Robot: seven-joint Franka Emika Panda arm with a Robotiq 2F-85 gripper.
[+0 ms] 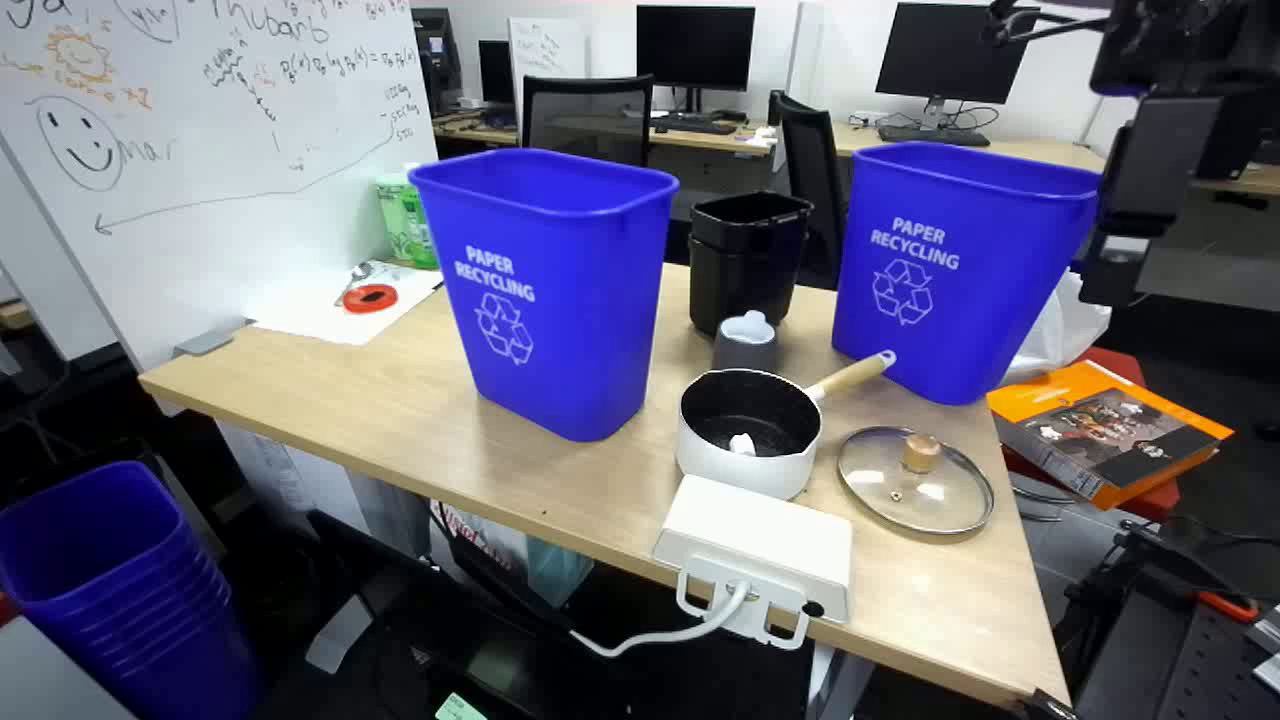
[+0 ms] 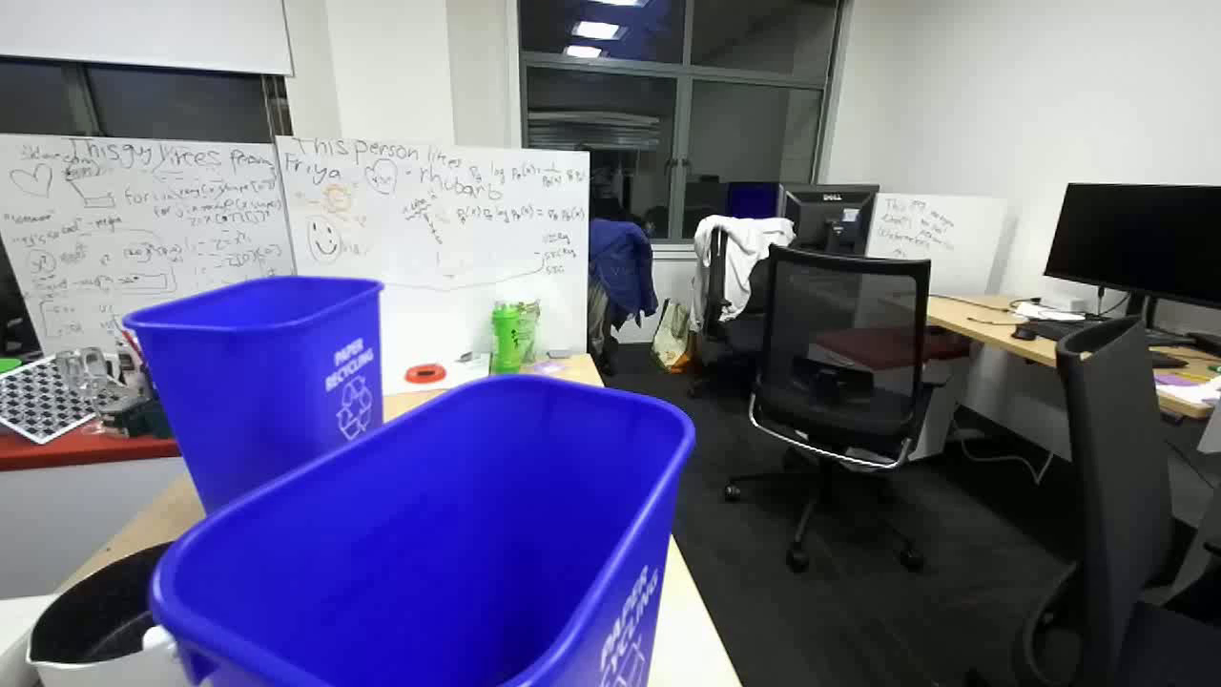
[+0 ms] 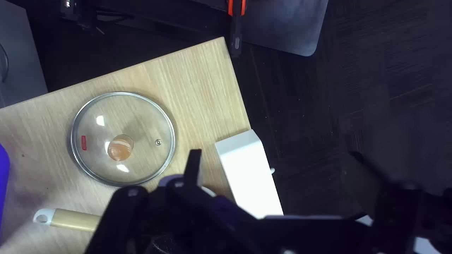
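Observation:
My gripper is open, its dark fingers (image 3: 194,167) spread wide with nothing seen held between them. In exterior view 1 part of the black arm (image 1: 1152,156) hangs at the upper right, above table height. A white saucepan (image 1: 746,462) with a wooden handle (image 1: 854,376) stands on the table, a small white object (image 1: 743,444) inside it. Beside the pan lies a glass lid (image 1: 882,486) with its wooden knob (image 1: 921,452) up. In the wrist view the gripper's body hides most of the pan, while the lid (image 3: 140,114) shows fully.
Two tall blue recycling bins (image 1: 552,300) (image 1: 960,264) flank a black bin (image 1: 750,264) and grey cup (image 1: 745,348). A white box (image 1: 768,540) sits at the table's front edge. An orange book box (image 1: 1104,426) lies beyond the right edge. Left of centre, the tabletop (image 1: 360,384) holds one of the blue bins.

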